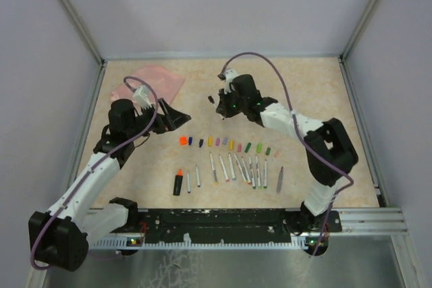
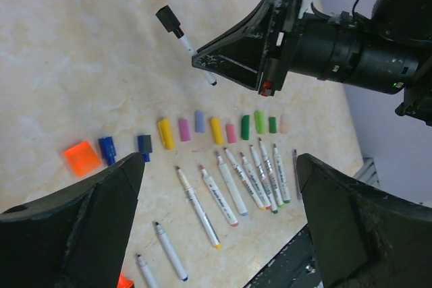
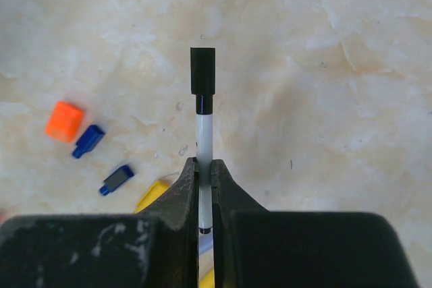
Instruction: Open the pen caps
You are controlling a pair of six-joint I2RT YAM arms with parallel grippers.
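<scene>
A white pen with its black cap on is pinched in my right gripper, cap end pointing away from the fingers. In the left wrist view the same black cap sticks out at the upper left of the right gripper, the pen's other end below. The right wrist view has the pen clear of the table. My left gripper is open and empty, over the table left of the right one. In the top view the left fingers point toward the held pen.
Loose caps, such as a blue cap and a yellow cap, form a row mid-table. Uncapped pens, one a white pen, lie in front of them. An orange-topped black bottle and a pink cloth are at the left.
</scene>
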